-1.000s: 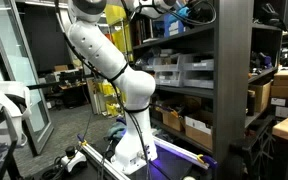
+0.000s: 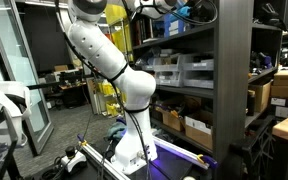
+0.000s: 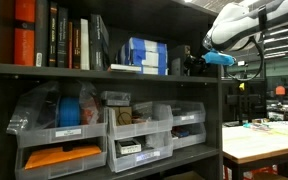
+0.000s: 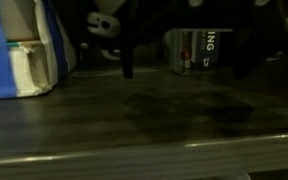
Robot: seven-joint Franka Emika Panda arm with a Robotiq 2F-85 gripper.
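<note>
In the wrist view my gripper is open, its two dark fingers apart at the upper part of the picture. A small dark box or book with white lettering ending in "ING" (image 4: 206,48) stands on the shelf beyond the fingers, and a gap of dark shelf lies before it. Exterior view 2 has the gripper (image 3: 196,64) at the upper shelf's right end, its fingertips lost in shadow. The blue ring on the wrist (image 3: 220,58) sits just outside the shelf's right side.
Blue and white boxes (image 3: 147,52) stand left of the gripper on the same shelf, and dark books (image 3: 59,38) fill its left part. Under the shelf board (image 4: 134,155) are clear bins (image 3: 139,122). The shelf unit's side panel (image 2: 229,80) rises close to the arm.
</note>
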